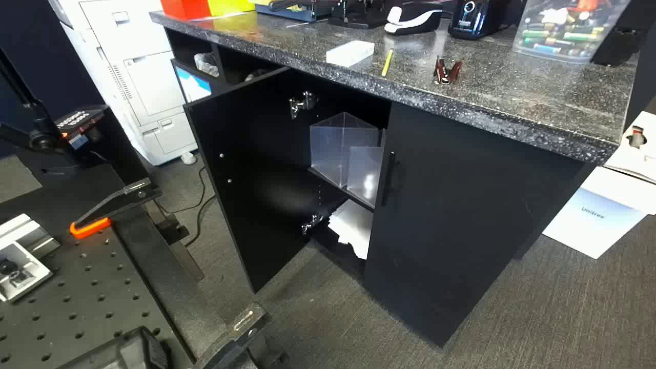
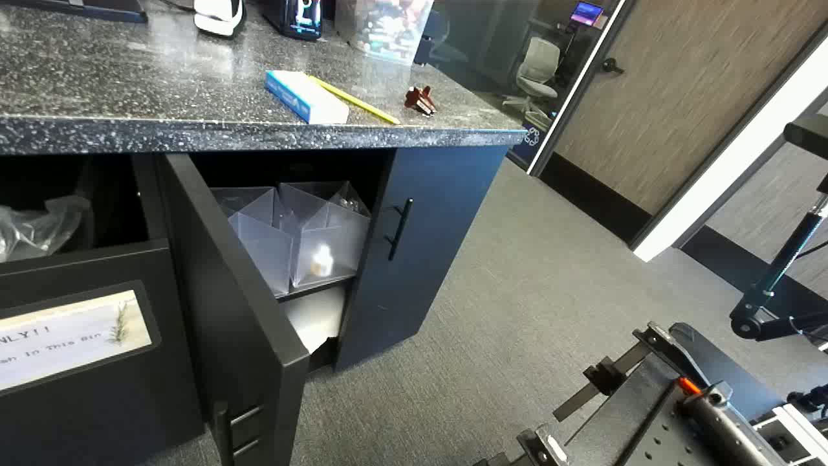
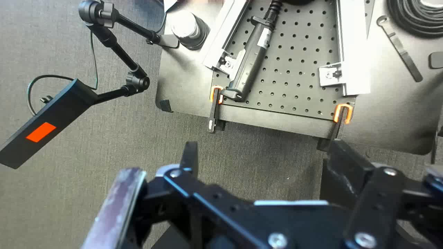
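Observation:
My gripper shows only in the wrist view, its two black fingers [image 3: 190, 157] wide apart and nothing between them. It hangs over grey carpet, in front of a metal work table [image 3: 187, 92]. Across the floor stands a black cabinet whose left door [image 1: 258, 178] is swung open; the right door [image 2: 435, 233] is closed. Clear plastic holders [image 1: 335, 147] stand on the inner shelf, with white paper [image 1: 353, 226] below. On the speckled counter [image 2: 194, 93] lie a blue-and-white box [image 2: 308, 97], a yellow pencil [image 2: 357, 100] and a dark red staple remover [image 2: 420, 100].
A stapler [image 1: 415, 18] and a clear bin of batteries stand farther back on the counter. Two clamps with orange pads [image 3: 343, 112] jut from the work table's edge. A black jointed stand [image 3: 124, 52] rises beside it. Carpet [image 2: 497, 272] between table and cabinet is clear.

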